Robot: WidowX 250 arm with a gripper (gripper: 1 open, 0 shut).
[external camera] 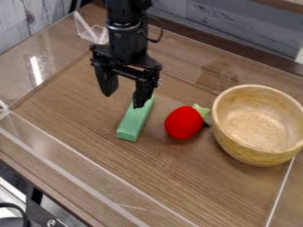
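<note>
My black gripper (124, 82) hangs over the wooden table, just above and left of a mint-green bar (136, 117) lying at a slant, its fingers pointing down and spread apart, with nothing seen between them. A red, rounded object (182, 122) with a green top, like a tomato or strawberry, lies to the bar's right.
A large yellow bowl (253, 127) stands at the right. The left and front of the table (142, 182) are largely clear. A black cable shows at the bottom left corner and some pale thing at the top left edge.
</note>
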